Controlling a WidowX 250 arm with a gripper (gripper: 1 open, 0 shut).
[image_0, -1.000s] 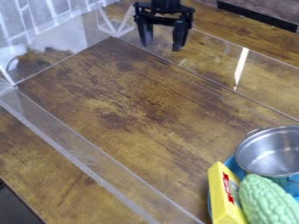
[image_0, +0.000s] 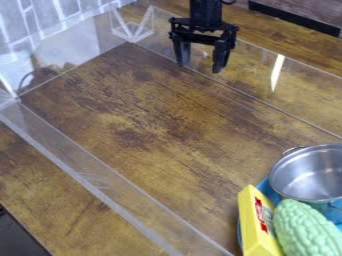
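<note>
The black gripper (image_0: 202, 52) hangs at the top centre of the camera view, above the back part of the wooden tray floor, with its two fingers pointing down and apart. I see nothing between them. At the lower right sit a steel pot (image_0: 310, 176), a yellow box (image_0: 257, 222) and a green cabbage-like vegetable (image_0: 305, 228), close together on something blue.
Clear plastic walls (image_0: 83, 176) border the wooden surface (image_0: 160, 140) on the left and back. The middle of the surface is bare, with free room between the gripper and the objects at the lower right.
The gripper has moved a little to the right and down in the view since about a second ago. The objects at the lower right have not moved.
</note>
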